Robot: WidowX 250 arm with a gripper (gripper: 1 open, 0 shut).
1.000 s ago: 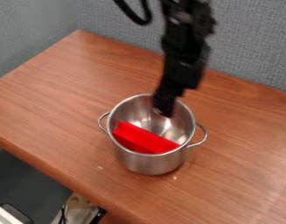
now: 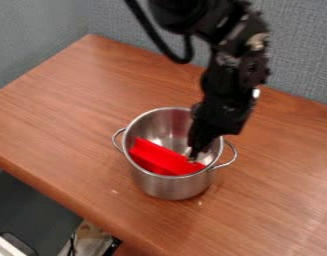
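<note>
A steel pot (image 2: 150, 182) with two side handles stands near the middle of the wooden table, holding a red block (image 2: 160, 158). The black gripper (image 2: 193, 152) reaches down from above into the right side of the pot, just right of the red block. Its fingers are dark and small here, so whether they are apart or closed on anything is unclear.
The wooden table (image 2: 66, 110) is clear to the left and right of the pot. A grey partition runs along the back. At the lower left, past the table's edge, are cables and a white object.
The arm has come down from above the pot into it, swinging right. The pot and red block look unmoved.
</note>
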